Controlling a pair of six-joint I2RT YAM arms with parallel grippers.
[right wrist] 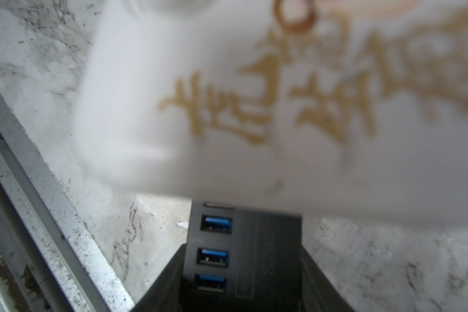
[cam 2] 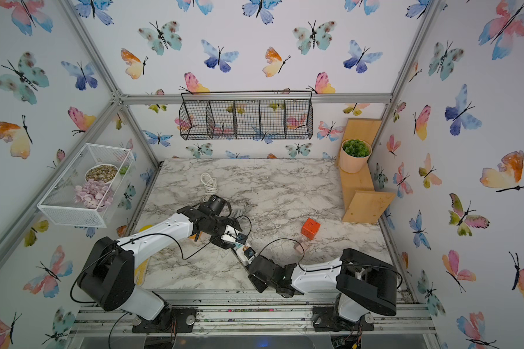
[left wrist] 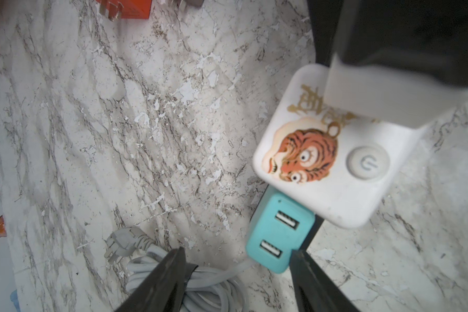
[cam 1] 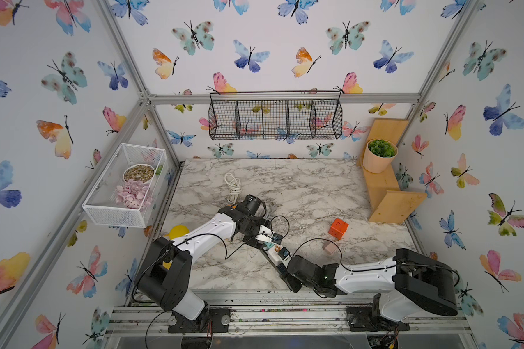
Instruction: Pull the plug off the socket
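A black power strip (right wrist: pixel 267 260) with blue USB ports is clamped by my right gripper, whose fingers press its two sides. On the strip sits a white plug-in block (left wrist: pixel 317 150) with a tiger picture and a round button. Beside it on the strip is a teal plug-in block (left wrist: pixel 280 231) with two slots. In the left wrist view my left gripper is open; its right fingertip overlaps the teal block's near corner, but contact cannot be told. A blurred black-and-white part covers the white block's upper corner.
A coiled white cord (cam 1: pixel 233 187) lies beyond the left gripper. A red-orange cube (cam 1: pixel 338 228) and a small pale block (cam 1: pixel 330 247) lie to the right. Behind stands a wooden shelf (cam 1: pixel 386 201) with a potted plant. The table's back middle is bare.
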